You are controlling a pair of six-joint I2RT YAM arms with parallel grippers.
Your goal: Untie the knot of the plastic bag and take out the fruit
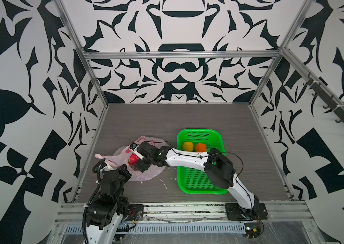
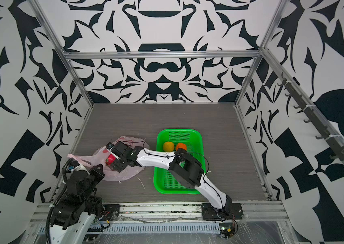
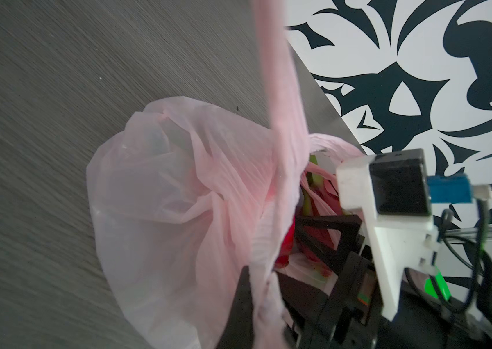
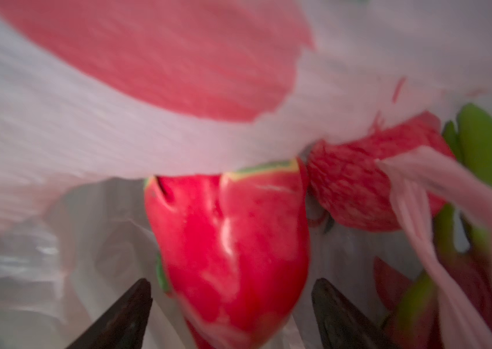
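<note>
The pink plastic bag (image 1: 149,174) lies spread on the table at the left. My left gripper is shut on a twisted strip of it, drawn up past the left wrist camera. Inside the bag, a glossy red fruit (image 4: 234,250) stands between the parted fingers of my right gripper, which is open. Behind it is a rough red round fruit (image 4: 368,180). A red fruit with green leafy tips (image 4: 490,151) is at the right, partly behind a pink strip of bag. Bag film hides the upper part of the right wrist camera's view.
A green basket (image 1: 182,183) stands right of the bag, under my right arm, with a yellow fruit (image 1: 187,146) and an orange fruit (image 1: 200,147) in it. A thin pale strip (image 1: 163,183) lies on the table by the bag. The table's far side is clear.
</note>
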